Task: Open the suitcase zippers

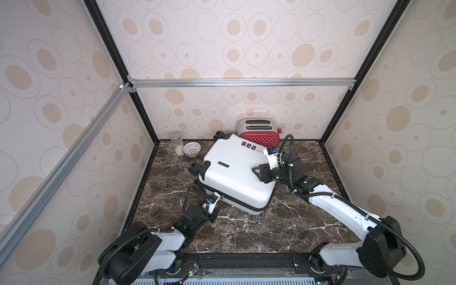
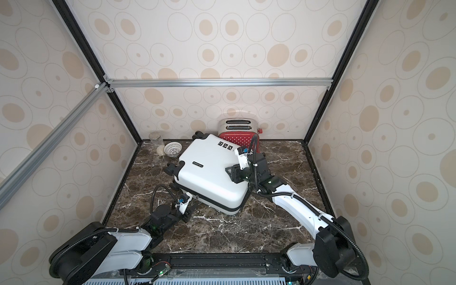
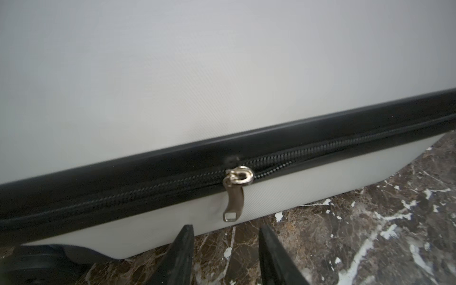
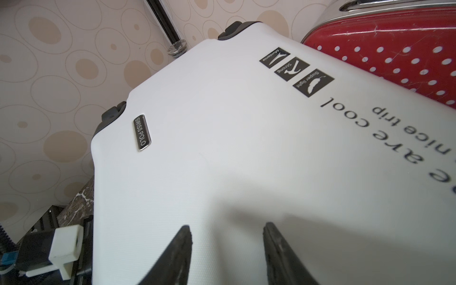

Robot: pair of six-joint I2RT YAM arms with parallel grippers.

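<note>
A white hard-shell suitcase (image 1: 237, 178) lies flat on the dark marble table, a black zipper band (image 3: 304, 154) running round its side. On the front side hangs a metal zipper pull (image 3: 233, 201) from its slider (image 3: 240, 175). In the left wrist view my left gripper is open in front of the suitcase, its fingers apart just below the pull and nothing between them. Over the suitcase top, near its right end, my right gripper has its fingers spread, only white shell showing between them.
A red polka-dot toaster (image 1: 258, 135) stands right behind the suitcase. At the back left are a white basket (image 1: 192, 149) and a clear glass jar (image 1: 176, 141). Bare marble (image 1: 247, 237) stretches in front of the suitcase.
</note>
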